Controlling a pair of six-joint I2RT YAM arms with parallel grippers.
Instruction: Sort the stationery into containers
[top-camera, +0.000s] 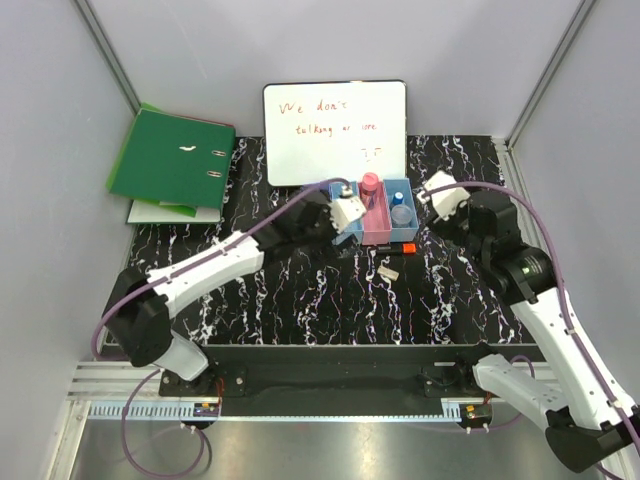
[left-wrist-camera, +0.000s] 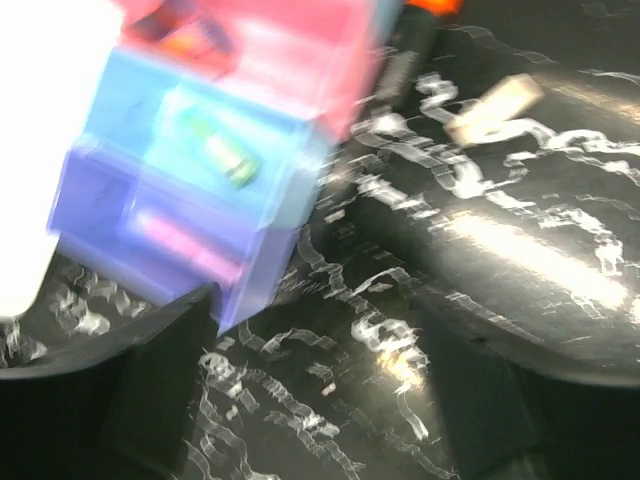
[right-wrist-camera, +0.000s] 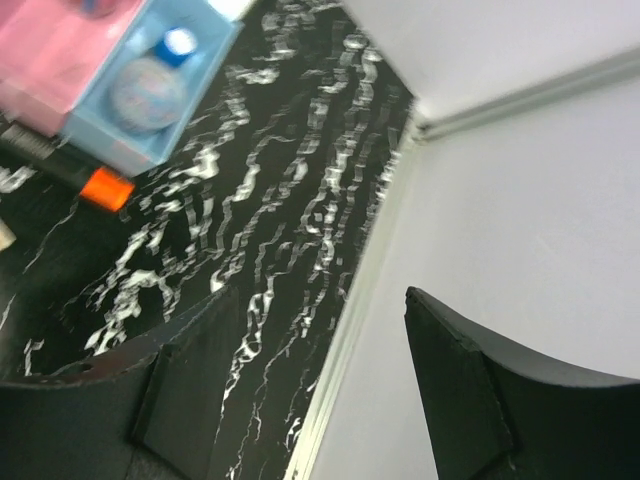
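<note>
My left gripper is open with nothing between its fingers, over the table just in front of the left compartments. The blue bin (left-wrist-camera: 260, 275) holds a pink item, the light-blue bin (left-wrist-camera: 295, 170) a green one, the pink bin (top-camera: 376, 225) a pink-capped bottle (top-camera: 370, 190). The right bin (right-wrist-camera: 145, 150) holds a blue-capped object and a round clear one. An orange-capped dark marker (right-wrist-camera: 105, 188) and a small beige block (top-camera: 388, 271) lie in front of the bins. My right gripper hovers right of the bins, open and empty.
A whiteboard (top-camera: 335, 130) leans at the back. A green binder lies at the back left. Walls enclose both sides, the right one close to my right gripper. The front and left of the table top (top-camera: 220, 310) are mostly clear.
</note>
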